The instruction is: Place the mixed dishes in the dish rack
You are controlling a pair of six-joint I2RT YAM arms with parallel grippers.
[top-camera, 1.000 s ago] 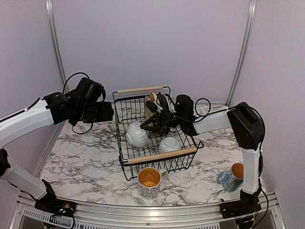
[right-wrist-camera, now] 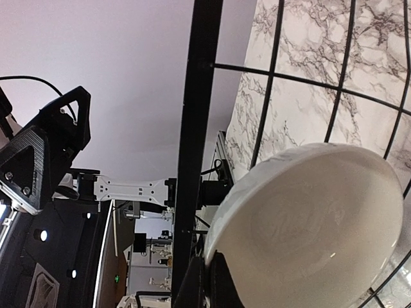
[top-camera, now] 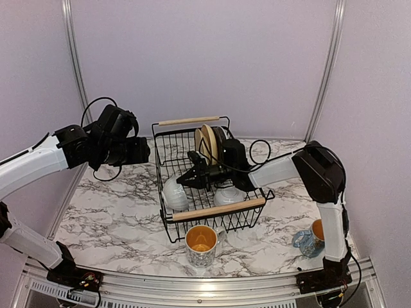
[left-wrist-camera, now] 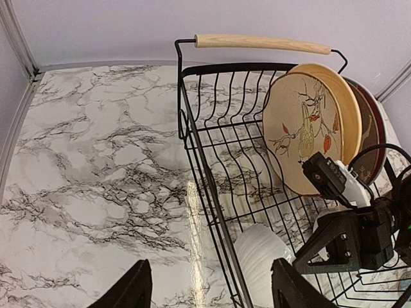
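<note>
In the top view, the black wire dish rack [top-camera: 160, 202] stands mid-table. My right gripper [top-camera: 182, 180] reaches in from the right, its fingers shut on the rim of a white bowl [top-camera: 173, 194]. That bowl [right-wrist-camera: 314, 224] stands tilted on edge by the rack's left side in the right wrist view. Another white bowl [top-camera: 228, 196] sits upside down under the right arm. Several plates [left-wrist-camera: 302, 131] stand upright at the back right of the rack. Left of the rack, my left gripper [top-camera: 144, 151] hangs open and empty. A patterned mug [top-camera: 200, 255] with an orange inside stands before the rack.
Another mug [top-camera: 313, 244], bluish with an orange inside, is at the front right beside the right arm. Wooden handles [top-camera: 218, 210] top the rack's front and back. The marble table [left-wrist-camera: 96, 173] is clear on the left.
My right gripper has moved left and slightly down, carrying the tilted bowl toward the rack's front left. The left gripper has barely shifted. The mugs have stayed put.
</note>
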